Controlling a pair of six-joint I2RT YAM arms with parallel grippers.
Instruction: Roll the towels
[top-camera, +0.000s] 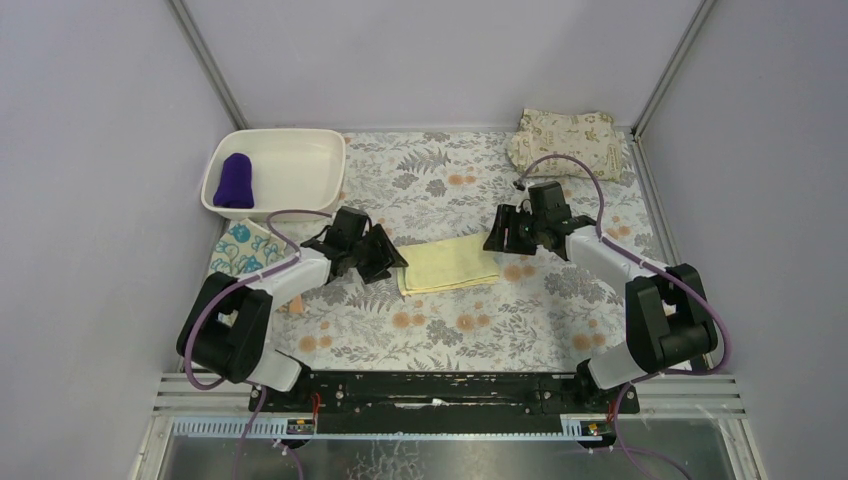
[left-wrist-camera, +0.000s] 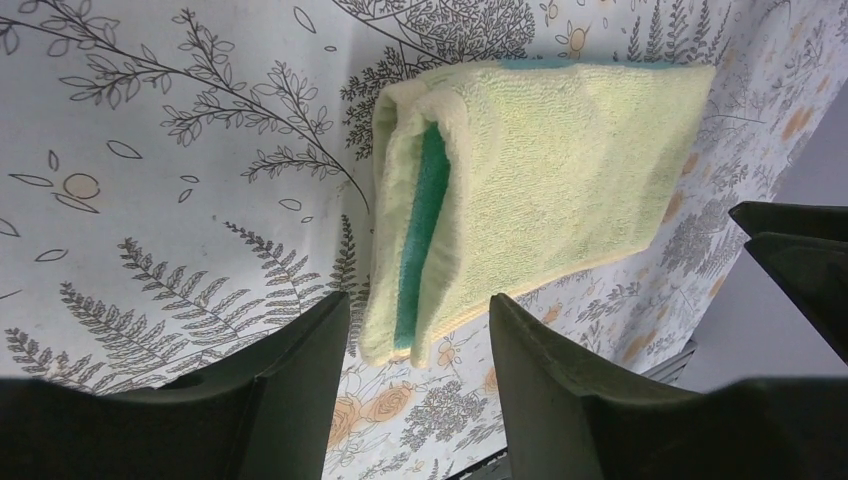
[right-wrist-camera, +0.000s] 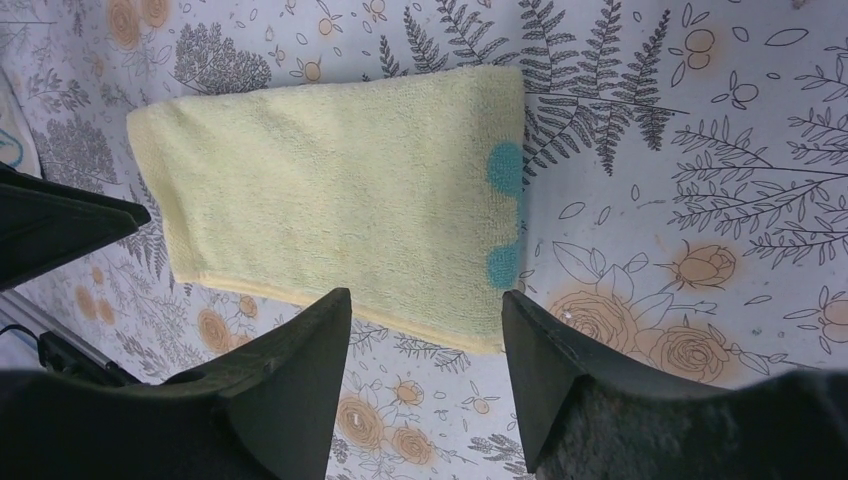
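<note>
A pale yellow towel, folded into a flat rectangle, lies in the middle of the table. In the left wrist view the left end of the towel gapes a little and shows green inside. Seen from the right wrist, the towel has blue-green patches along its right edge. At its left end my left gripper is open, nothing between the fingers. My right gripper stands open above the right end, also empty. In the white bin lies a rolled purple towel.
A folded beige patterned cloth rests at the back right. By the left edge, in front of the bin, sits a blue-patterned cloth, partly behind the left arm. The table in front of the yellow towel is clear.
</note>
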